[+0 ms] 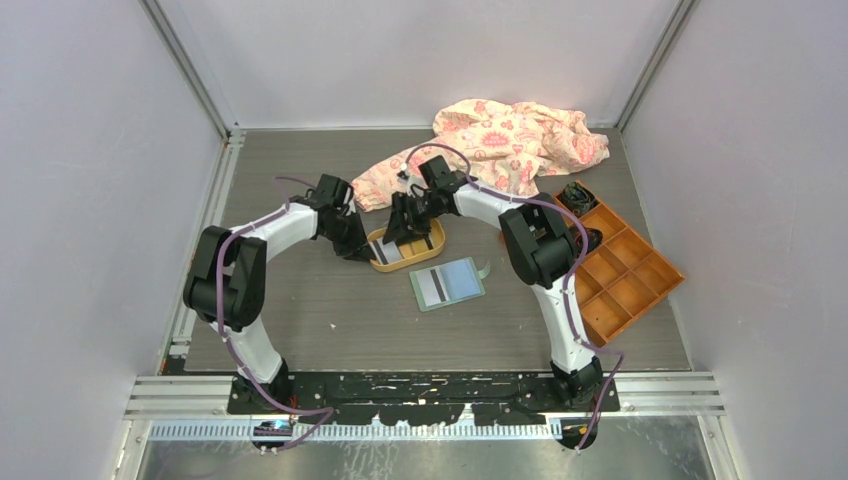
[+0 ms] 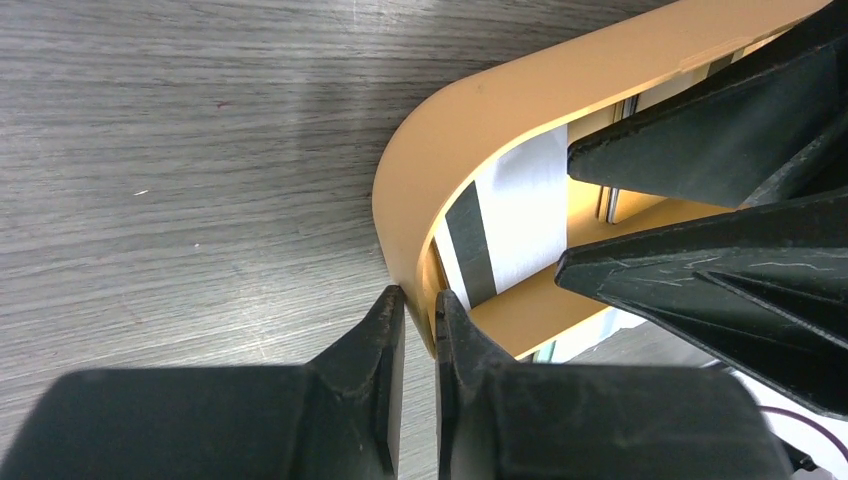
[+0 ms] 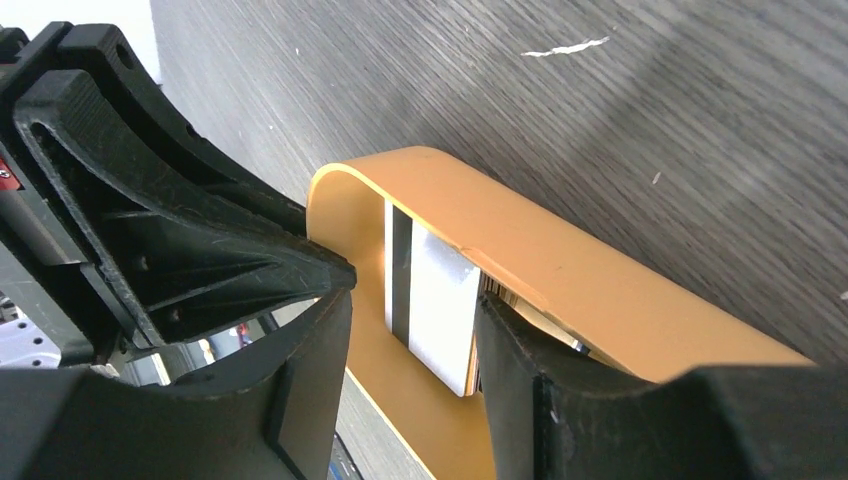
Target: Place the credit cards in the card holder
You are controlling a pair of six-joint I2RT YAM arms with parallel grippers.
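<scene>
A tan oval tray (image 1: 410,262) holds a white card with a black stripe (image 2: 520,205), which leans at the tray's left end. My left gripper is shut on the wall of that end. Inside the tray, the fingers of my right gripper stand apart, with the white card (image 3: 440,300) showing between and behind them; whether they touch it I cannot tell. In front of the tray lies a flat green-edged holder (image 1: 417,297) with pale blue and white cards showing, one dark-striped.
A brown compartment tray (image 1: 633,282) stands at the right, a dark bundle (image 1: 577,198) in its far end. Crumpled floral cloth (image 1: 520,140) lies behind the tan tray. The left front of the table is clear.
</scene>
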